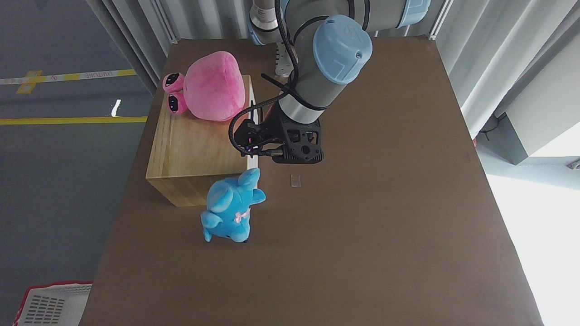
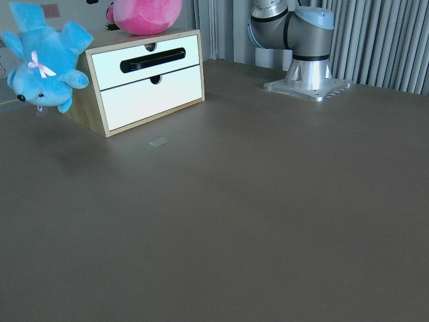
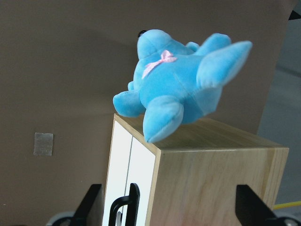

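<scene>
A blue plush bear with a pink bow is off the top of the wooden drawer box, in the air by its front end in the left view. My gripper is above the box's right side, apart from the bear. In the wrist view, its two fingers stand wide open with nothing between them but the box behind, and the bear is beyond. A pink plush toy rests on the back of the box.
The brown table is clear to the right and in front. A white basket with a red rim sits on the floor at the lower left.
</scene>
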